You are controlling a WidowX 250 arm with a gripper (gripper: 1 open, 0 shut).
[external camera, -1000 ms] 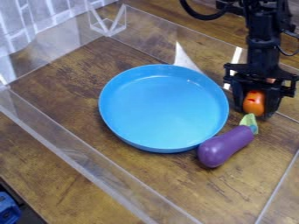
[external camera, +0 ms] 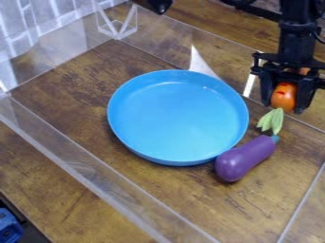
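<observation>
My black gripper at the right edge is shut on an orange carrot with a pale green top. The carrot hangs just right of the blue plate. A purple eggplant lies below it, at the plate's lower right.
A white object stands behind the plate. The wooden table is clear at the lower left and front. Clear walls border the left side, and a blue item shows at the lower left corner.
My gripper and the carrot have moved slightly up and to the right, with more of the green top showing. The plate and eggplant have stayed put.
</observation>
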